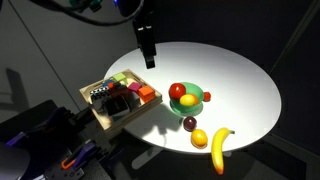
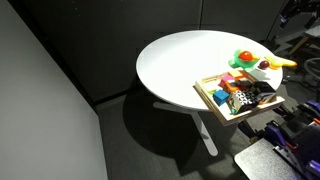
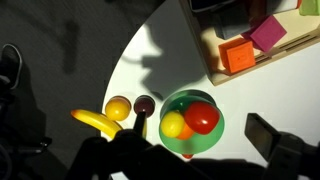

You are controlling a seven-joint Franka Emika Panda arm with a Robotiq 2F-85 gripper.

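Note:
My gripper stands open, its dark fingers spread on either side of the green bowl (image 3: pixel 180 101) in the wrist view, with nothing held between them. In the bowl lie a red tomato-like fruit (image 3: pixel 201 118) and a yellow fruit (image 3: pixel 172 124). A small red item (image 1: pixel 207 97) sits at the bowl's edge. Beside the bowl are a dark plum-like fruit (image 1: pixel 190 124), an orange fruit (image 1: pixel 199 137) and a yellow banana (image 1: pixel 219 155) near the table's edge. Seen from exterior view 1, the arm hangs above the table, behind and left of the bowl.
A shallow wooden tray (image 1: pixel 143 111) with several coloured blocks, including an orange one (image 3: pixel 237 55), occupies the table's near left in exterior view 1. Most of the white round table (image 2: pixel 185 55) is bare. The banana lies close to the rim.

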